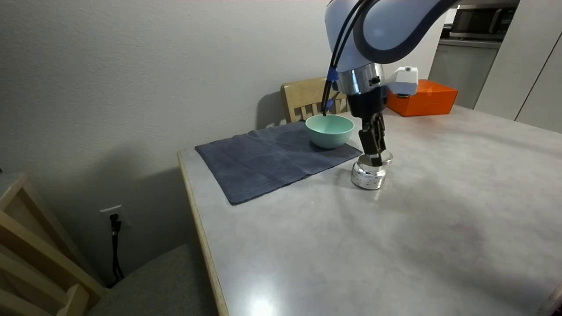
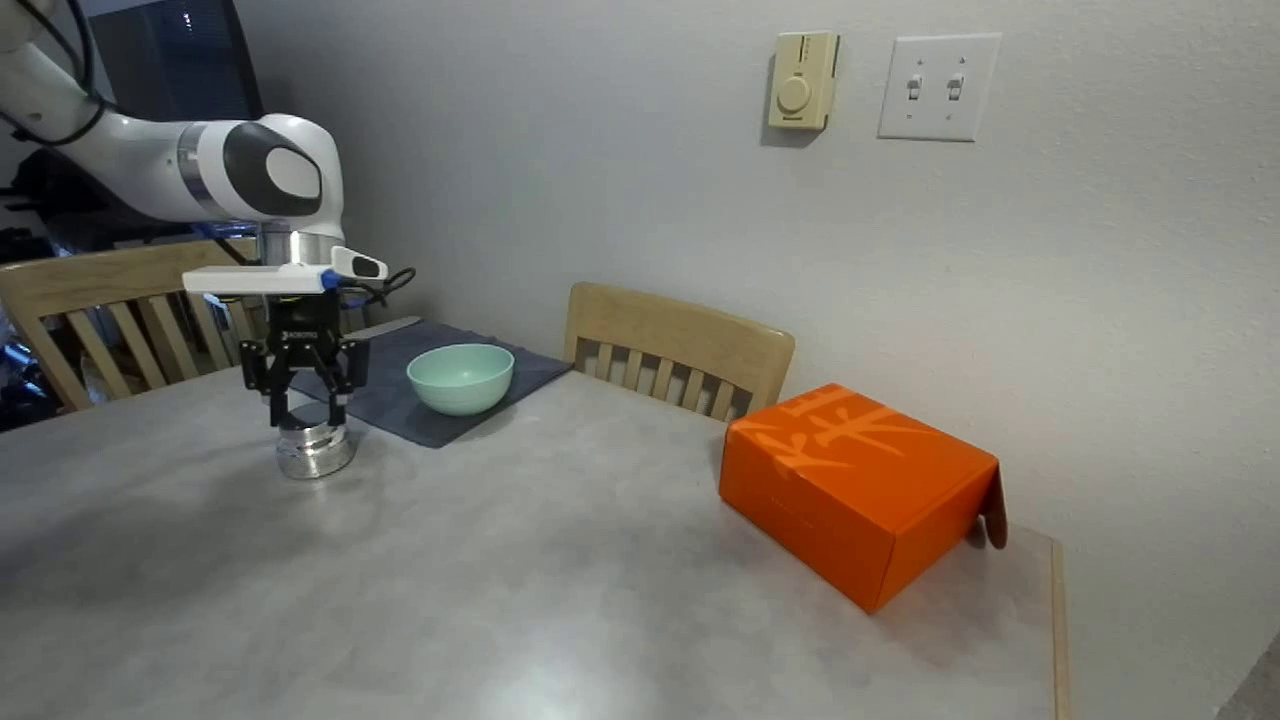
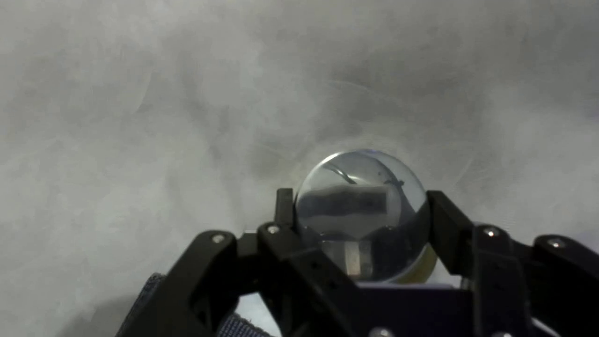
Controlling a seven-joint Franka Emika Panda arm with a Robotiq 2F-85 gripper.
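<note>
A round, mirror-like silver lid point(image 3: 359, 213) fills the space between my gripper's point(image 3: 362, 208) two black fingers, which press on its opposite sides. Below it stands a short silver jar point(image 1: 368, 177), upright on the table; the same jar point(image 2: 313, 452) is beneath the fingertips in the second exterior view. From the first exterior view the lid point(image 1: 387, 157) juts out to the right of the jar's top, not squarely over it. Whether lid and jar touch cannot be told, as the fingers cover part of both.
Behind the jar, a mint-green bowl point(image 1: 329, 131) rests on a dark blue cloth point(image 1: 263, 160). An orange box point(image 2: 858, 480) lies near the table's far end. Wooden chairs point(image 2: 678, 346) line the wall side. Most of the grey table point(image 2: 576, 564) is bare.
</note>
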